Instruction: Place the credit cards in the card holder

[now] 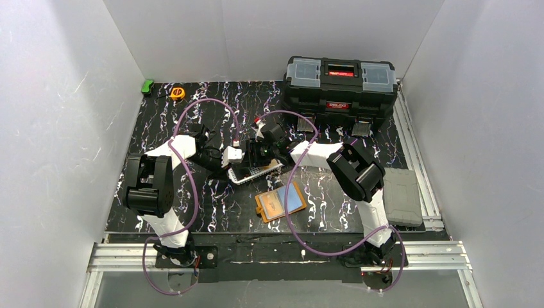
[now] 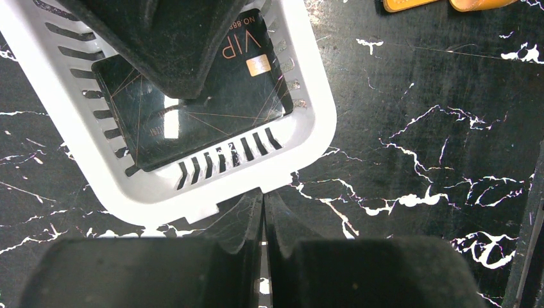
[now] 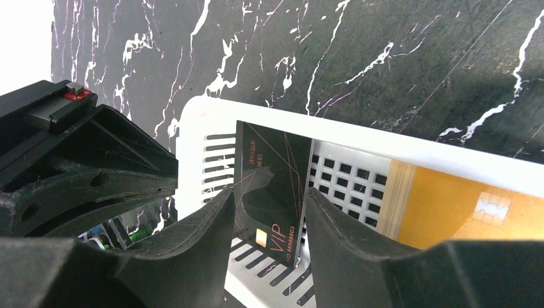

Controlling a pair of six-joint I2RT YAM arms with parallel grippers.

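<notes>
A black VIP card (image 3: 272, 186) lies in a white basket (image 2: 324, 96), close to the basket's left end. My right gripper is open over it, one finger toward each long edge; no contact can be made out. One dark right finger (image 2: 183, 70) covers part of the card in the left wrist view. My left gripper is shut, its tips up against the basket's end rim; nothing clearly shows between them. The brown card holder (image 1: 281, 201) lies spread on the table in front of the basket, an orange card and a light blue area visible in it.
An orange card (image 3: 462, 205) lies farther right in the basket. A large black toolbox (image 1: 340, 90) stands at the back right, a grey case (image 1: 402, 197) at the right. Behind on the left sits an orange tape measure (image 1: 178, 94). Table left of the holder is free.
</notes>
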